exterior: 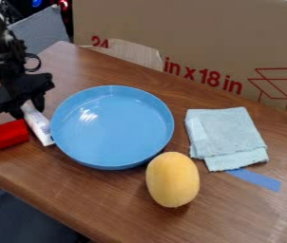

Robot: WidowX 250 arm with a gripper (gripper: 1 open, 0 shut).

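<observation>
My black gripper point(17, 99) is at the left, low over the upper end of a white elongated object point(40, 129) lying just left of the blue plate point(110, 128). Whether the fingers are open or closed on it cannot be told. A red elongated object point(2, 138) lies below the gripper, at the table's left edge.
A yellow oval object point(173, 179) sits at the front right of the plate. A folded pale cloth point(225, 140) lies on the right over a blue tape strip point(256, 179). A cardboard box point(197, 38) stands along the back. The table's lower right is clear.
</observation>
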